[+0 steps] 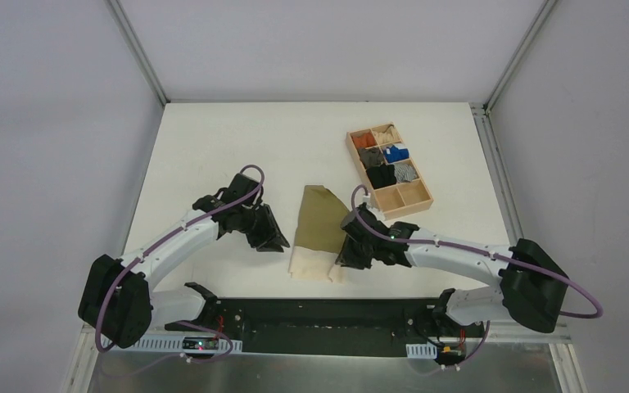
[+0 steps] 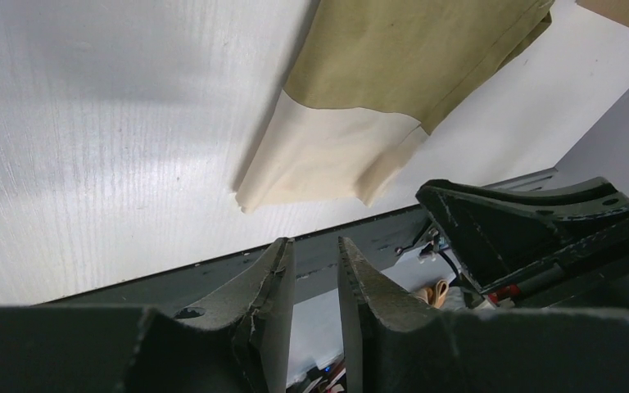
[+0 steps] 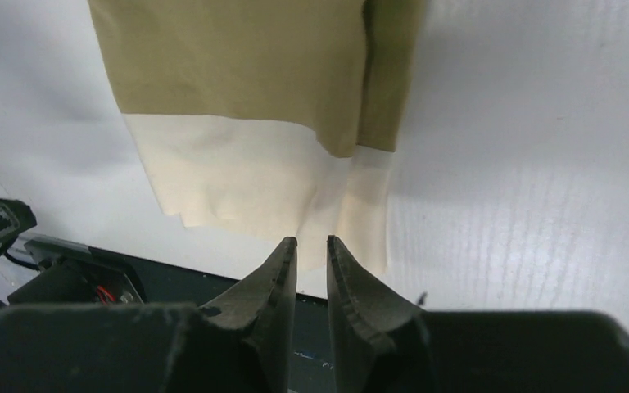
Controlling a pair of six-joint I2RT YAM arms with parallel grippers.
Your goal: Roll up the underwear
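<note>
The underwear lies flat on the white table, its olive upper part (image 1: pixel 319 213) above a cream lower section (image 1: pixel 311 264). My left gripper hovers just left of it in the top view, fingers slightly apart with nothing visible between them. My right gripper is over the cream section's right end, near a folded cream strip (image 3: pixel 364 205), its fingertips parted with nothing seen held. Whether it touches the cloth is unclear.
A wooden divided box (image 1: pixel 414 193) with rolled garments in several compartments stands at the back right. The table's left and back areas are otherwise clear; its front edge lies close below the cloth.
</note>
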